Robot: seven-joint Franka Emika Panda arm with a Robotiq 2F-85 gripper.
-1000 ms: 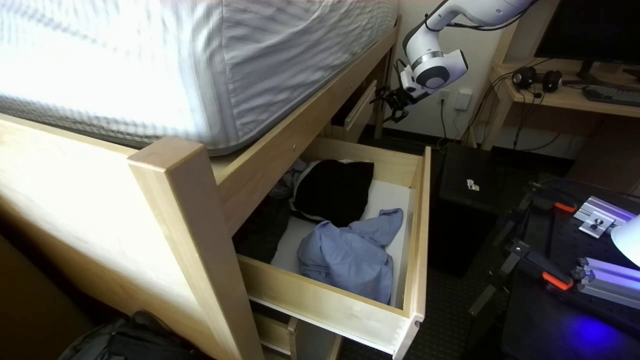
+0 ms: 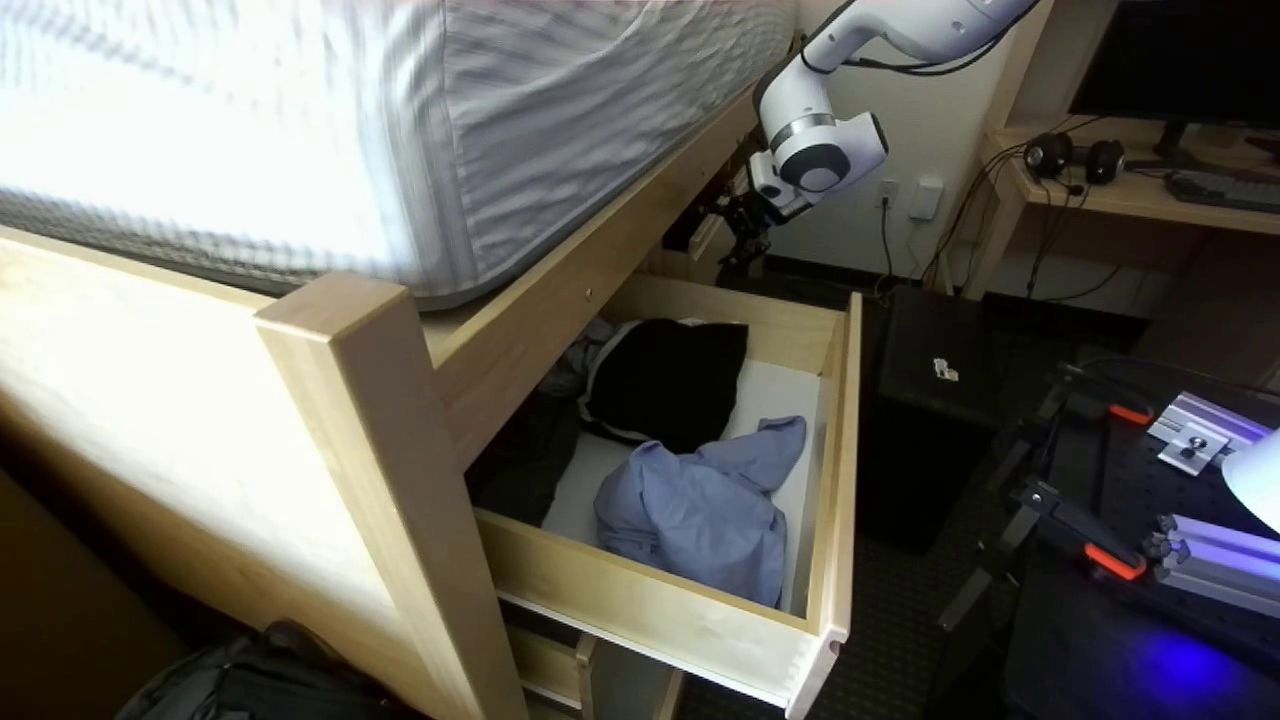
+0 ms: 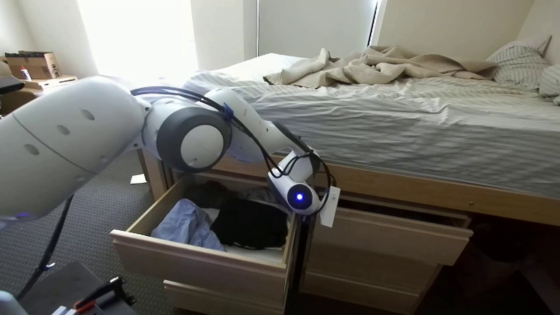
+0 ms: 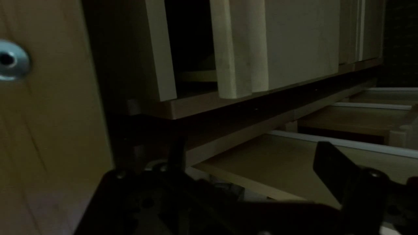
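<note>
My gripper (image 2: 729, 234) hangs by the bed frame, close to the slightly open right drawer (image 3: 399, 233). In the wrist view two dark fingers (image 4: 337, 168) stand wide apart, with only a gap between them, so the gripper is open. That drawer's front (image 4: 301, 43) shows ahead of them, and no contact with it can be made out. To the left, the open drawer (image 2: 660, 588) holds a blue cloth (image 2: 702, 510) and a black cloth (image 2: 672, 382). Exterior view 2 hides the fingers behind the arm.
The bed's side rail (image 3: 367, 178) runs above the drawers, with a metal bolt (image 4: 11, 59) close to the wrist camera. Below the left drawer a lower drawer (image 3: 210, 300) is partly out. A black box (image 2: 936, 360) stands on the floor beyond the drawer front.
My arm has moved left and slightly down in exterior view 1, bringing the gripper from in front of the right drawer to its edge by the bed frame. Drawers and cloths look unchanged.
</note>
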